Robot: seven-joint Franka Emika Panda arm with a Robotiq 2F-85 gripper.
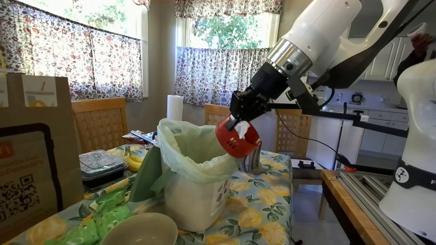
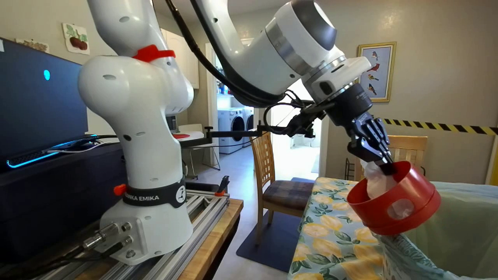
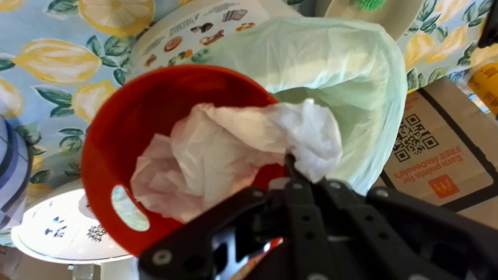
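A red bowl [image 1: 227, 141] with cut-out holes hangs tilted from my gripper [image 1: 231, 122], which is shut on its thin rim. Crumpled white tissue [image 3: 205, 154] lies inside the bowl and reaches over the rim beside my fingertips in the wrist view. Below and beside the bowl stands a white bin [image 1: 188, 204] lined with a pale green bag [image 1: 186, 167]. The bowl is near the bag's right-hand edge in exterior view 1; whether they touch, I cannot tell. The bin's opening is partly hidden behind the bowl in the wrist view.
A beige bowl [image 1: 141, 230] and green packets [image 1: 104, 222] lie in front of the bin. A paper bag [image 1: 32, 163], a black container [image 1: 100, 167] and bananas [image 1: 133, 163] are to the left. A striped object [image 1: 252, 159] stands behind, at the right.
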